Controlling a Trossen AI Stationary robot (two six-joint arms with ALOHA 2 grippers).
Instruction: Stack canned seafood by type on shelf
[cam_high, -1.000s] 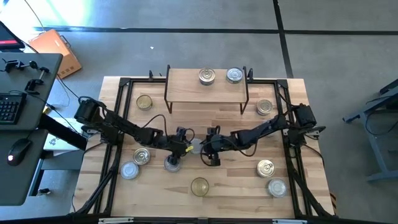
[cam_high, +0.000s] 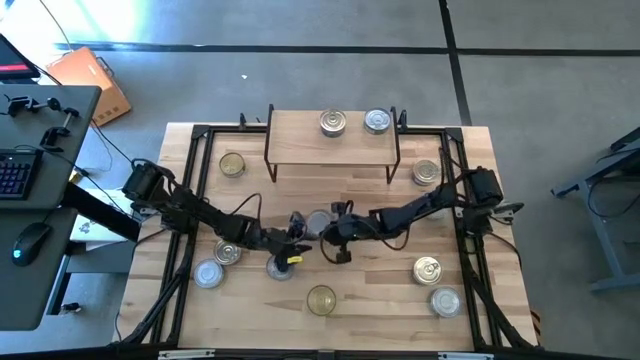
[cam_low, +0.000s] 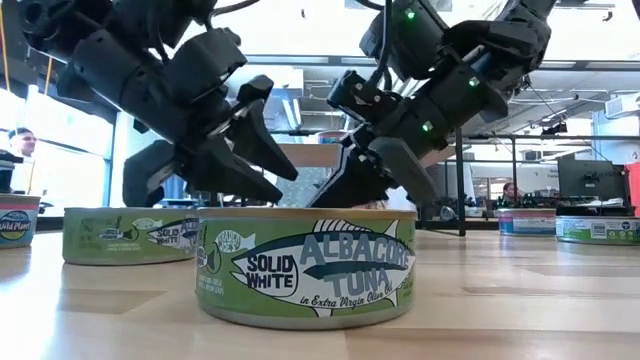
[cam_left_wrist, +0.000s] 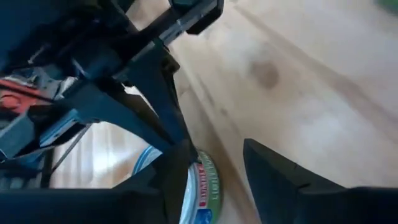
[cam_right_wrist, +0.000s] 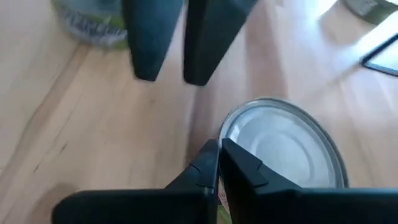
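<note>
A silver-lidded can (cam_high: 318, 222) sits mid-table between the two grippers. In the right wrist view, my right gripper is shut with its tips together at that can's (cam_right_wrist: 280, 143) near rim and nothing between them. My left gripper is open and empty; its view catches the can's red and green side (cam_left_wrist: 208, 186) at the lower left, partly covered by the right gripper's fingers (cam_left_wrist: 177, 118). Two cans, one gold-lidded (cam_high: 332, 122) and one silver (cam_high: 377, 121), stand apart on the shelf (cam_high: 300, 145).
Several cans are spread around the table, including a silver one (cam_high: 279, 268) near the left gripper and a gold one (cam_high: 321, 300) in front. A green albacore tuna can (cam_low: 305, 265) fills the low view's foreground. Both arms were close together at the middle.
My left gripper has gone from the middle can toward the front left.
</note>
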